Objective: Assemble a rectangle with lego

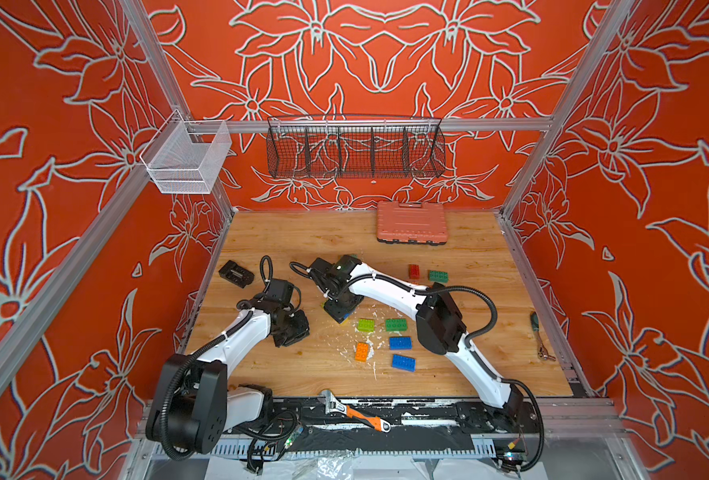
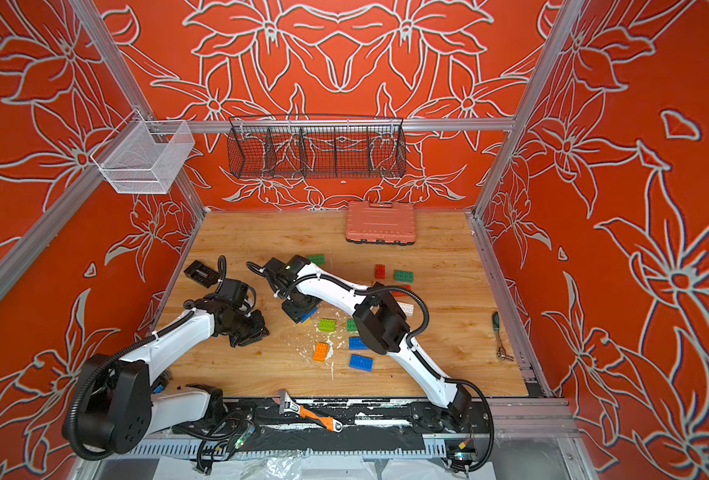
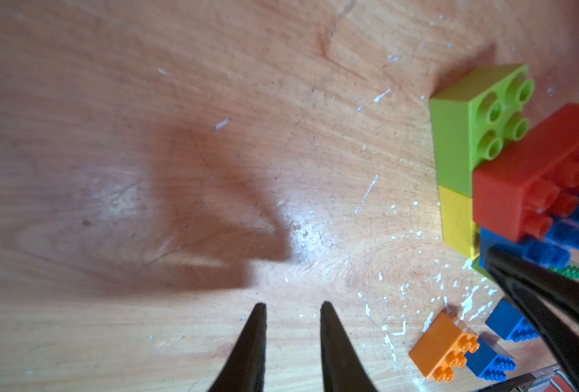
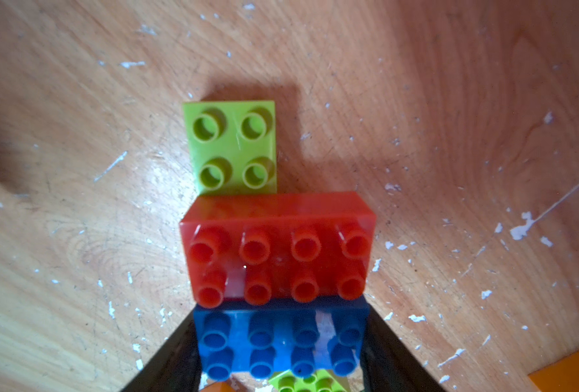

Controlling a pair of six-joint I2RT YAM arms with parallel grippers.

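In the right wrist view a red brick and a blue brick sit side by side, studs up, on a lower layer. A lime brick sticks out from under the red one. A yellow brick shows below them in the left wrist view. My right gripper is open, its fingers on both sides of the blue brick; whether they touch it I cannot tell. Off to the left of this assembly, my left gripper hovers over bare table, fingers apart, nothing between them.
Loose bricks lie to the right: lime, green, orange and two blue ones. At the back stand an orange case and a red brick. The front left table is mostly clear.
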